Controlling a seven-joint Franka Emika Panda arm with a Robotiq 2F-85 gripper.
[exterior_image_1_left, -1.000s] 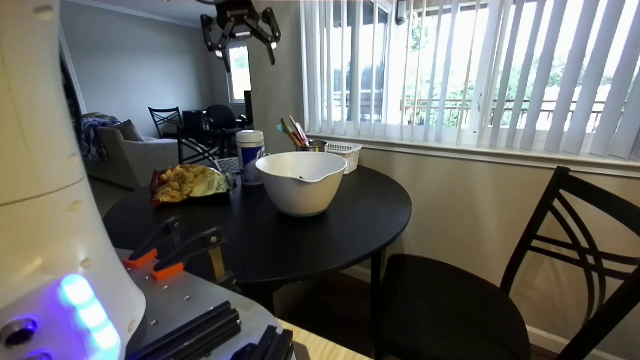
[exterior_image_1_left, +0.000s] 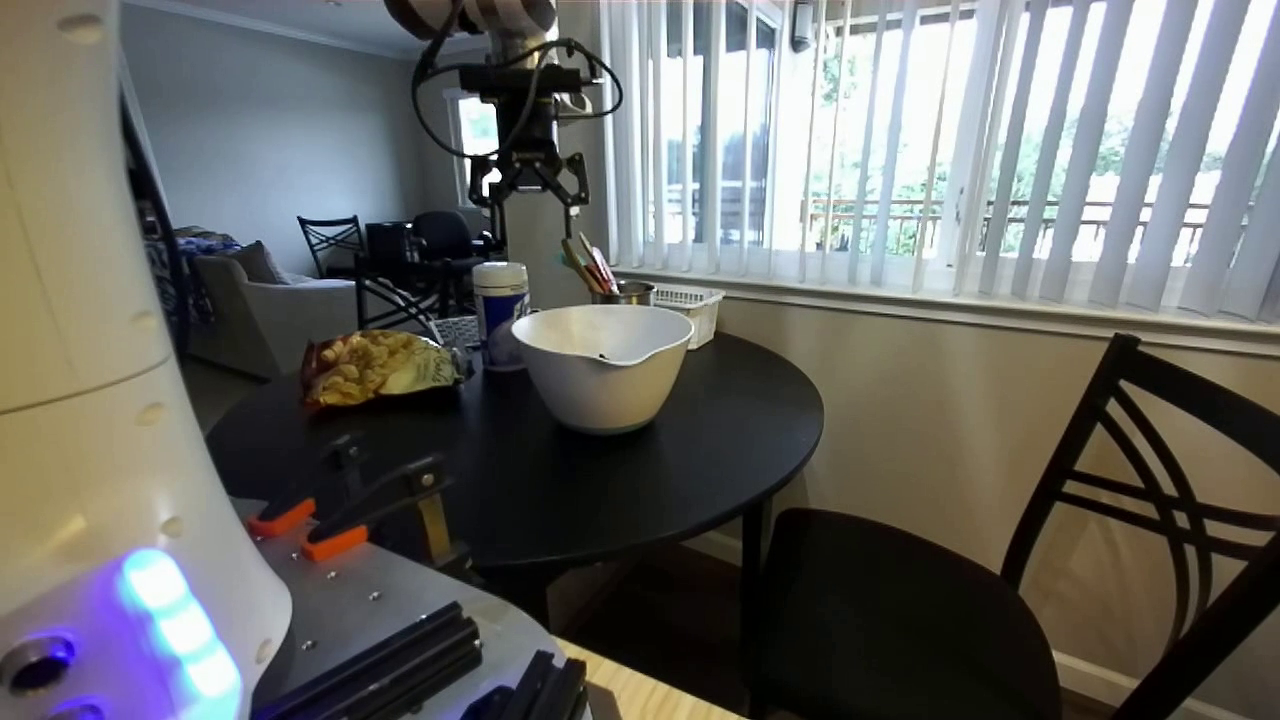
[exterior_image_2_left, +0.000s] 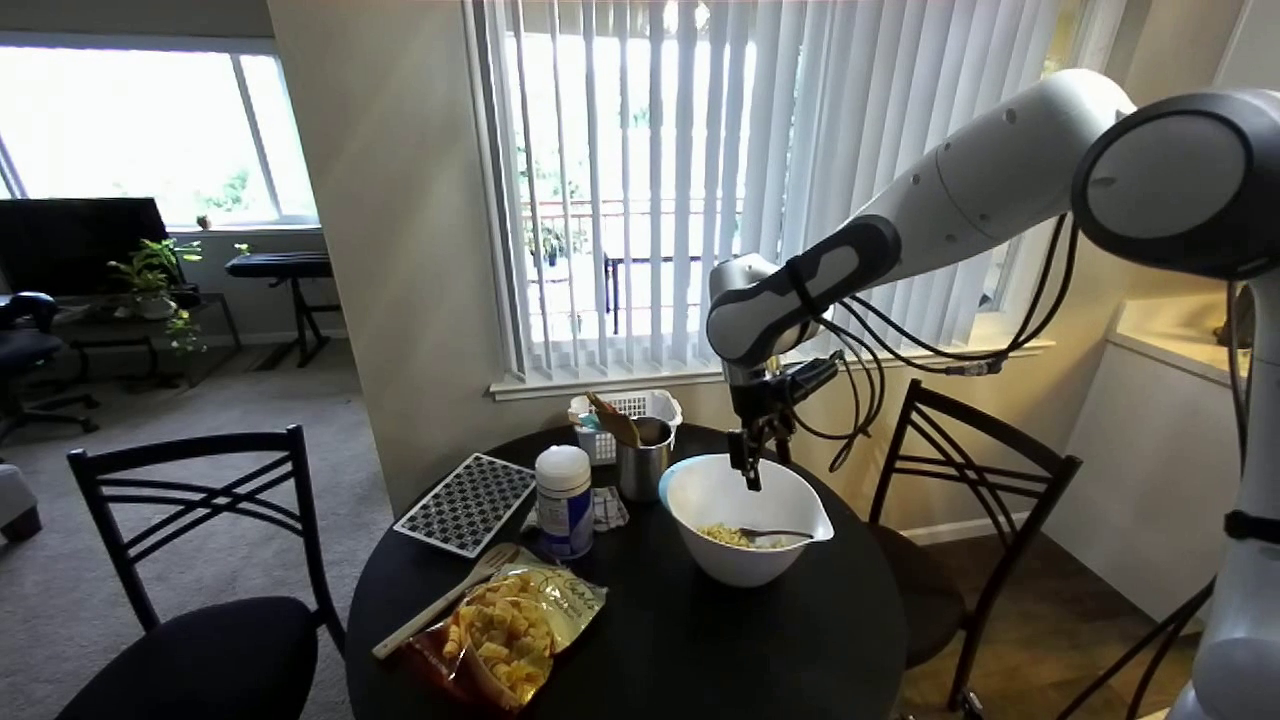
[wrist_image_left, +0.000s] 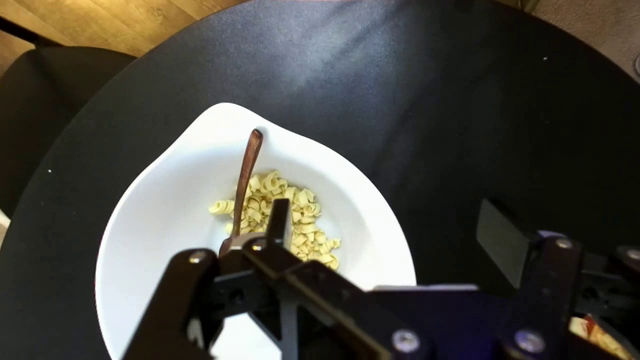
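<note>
My gripper (exterior_image_1_left: 535, 228) hangs open above the table, pointing down, with nothing between its fingers. A white bowl (exterior_image_1_left: 607, 378) with a pour spout stands on the round black table. In the wrist view one finger is in front of the bowl (wrist_image_left: 153, 225) and the other in front of the dark tabletop. Curly pale pasta (wrist_image_left: 307, 231) lies in the bowl. A brown wooden spoon (wrist_image_left: 246, 174) leans in it, its handle end near the spout; its lower end is hidden behind the gripper.
An opened bag of chips (exterior_image_2_left: 510, 630), a wooden fork-like utensil (exterior_image_2_left: 444, 602), a wipes canister (exterior_image_2_left: 564, 504), a metal utensil pot (exterior_image_2_left: 644, 462) and a white basket (exterior_image_2_left: 660, 404) share the table (exterior_image_2_left: 720, 648). Its front right is clear.
My gripper has come down and slightly right in exterior view 1, closer to the bowl's height. It is open in both frames. Bowl and other table items have not moved.
</note>
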